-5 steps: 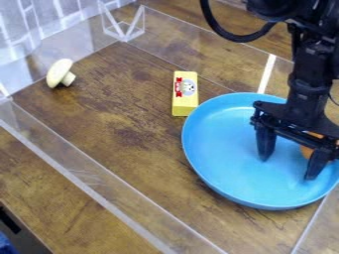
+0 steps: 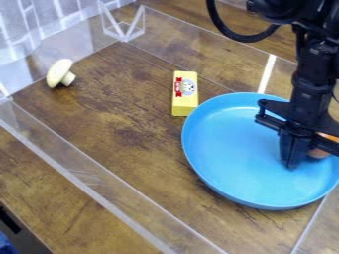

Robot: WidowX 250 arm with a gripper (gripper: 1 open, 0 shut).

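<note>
The black gripper (image 2: pixel 294 139) is low in the blue plate (image 2: pixel 232 159) on the right, its fingers close together. An orange object (image 2: pixel 319 152) sits in the plate's right side, partly hidden behind the gripper. Whether anything is between the fingertips cannot be seen clearly.
A yellow box (image 2: pixel 185 93) lies above the plate. A white mushroom-like object (image 2: pixel 59 72) is at the upper left, and a clear plastic bracket (image 2: pixel 123 25) stands at the back. The wooden surface left of the plate is clear.
The gripper's fingers, spread apart a second ago, have come together low in the plate.
</note>
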